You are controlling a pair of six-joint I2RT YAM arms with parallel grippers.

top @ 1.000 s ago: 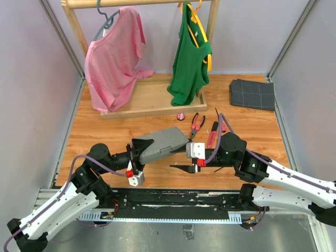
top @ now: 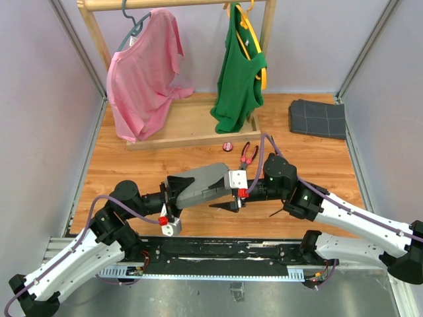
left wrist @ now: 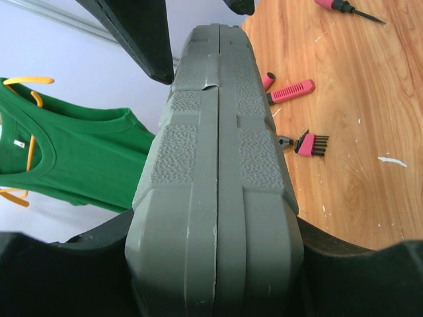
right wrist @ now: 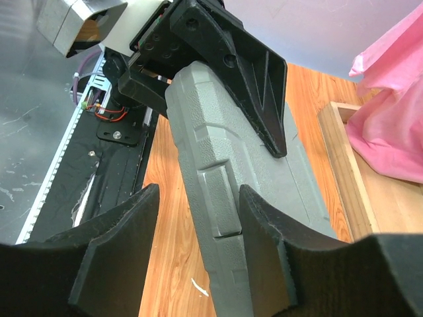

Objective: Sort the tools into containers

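Observation:
A closed grey plastic tool case (top: 203, 183) is held above the table, its left end gripped by my left gripper (top: 173, 193), shut on it. In the left wrist view the case (left wrist: 221, 152) runs lengthwise away from the fingers, its lid seam facing the camera. My right gripper is open at the case's other end, one finger in front of its side and the other apart from it. Red-handled pliers (top: 248, 157) lie on the table behind the case. A red-handled knife (left wrist: 293, 91), a bit holder (left wrist: 311, 144) and a screwdriver (left wrist: 349, 9) show in the left wrist view.
A wooden rack (top: 192, 140) with a pink shirt (top: 147, 76) and a green top (top: 239, 79) stands at the back. A red tape measure (top: 227, 146) lies before it. Folded dark cloth (top: 317, 119) occupies the back right. Table at left is clear.
My right gripper has moved left and slightly back, up to the case's right end, and its arm now covers the knife in the top view. The left arm and case have stayed put.

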